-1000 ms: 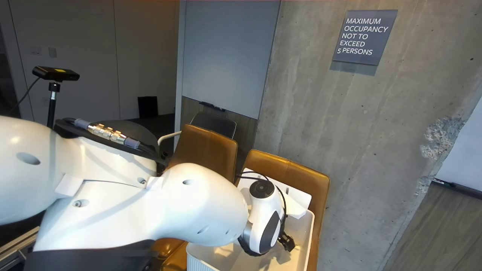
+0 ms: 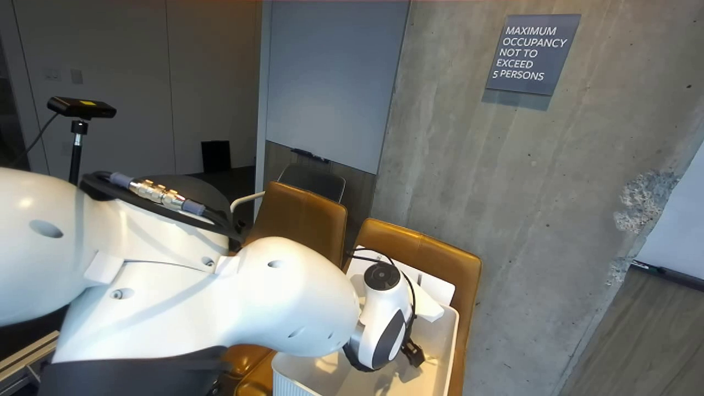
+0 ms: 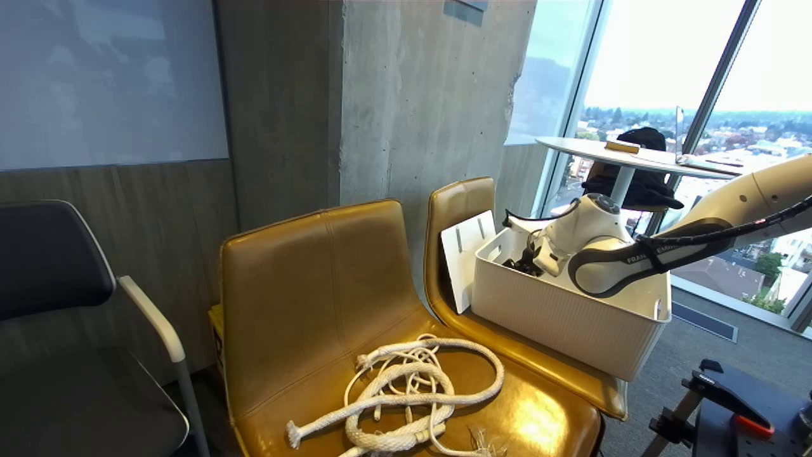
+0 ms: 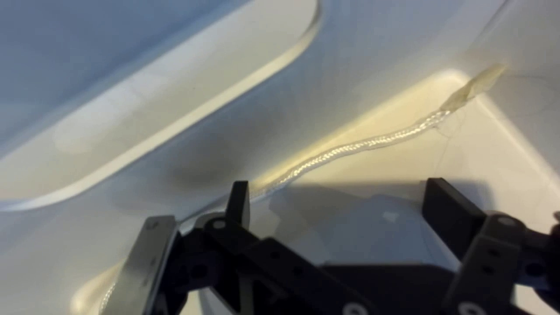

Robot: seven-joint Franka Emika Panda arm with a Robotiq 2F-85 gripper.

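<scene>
Inside the white bin [image 3: 563, 320] on the far brown chair, my gripper stands open, its two black fingers wide apart with nothing between the tips. A thin pale cord [image 4: 362, 146] runs along the bin's floor against the wall, up to a taped or frayed end in the corner. Part of the cord passes behind my left finger [image 4: 239, 204], and more of it shows at the lower left of the wrist view. In exterior view 1 the wrist of the arm [image 2: 386, 317] leans down into the bin, and the fingertips are hard to make out there.
A heap of thick white rope [image 3: 411, 396] lies on the nearer brown chair [image 3: 320, 297]. The bin's lid or white panel [image 3: 465, 255] leans between bin and chair back. Bin walls stand close around the gripper, with a handle slot [image 4: 157, 105] beside it.
The gripper and wrist have shifted slightly left in exterior view 1, still within the bin. Nothing else has visibly moved.
</scene>
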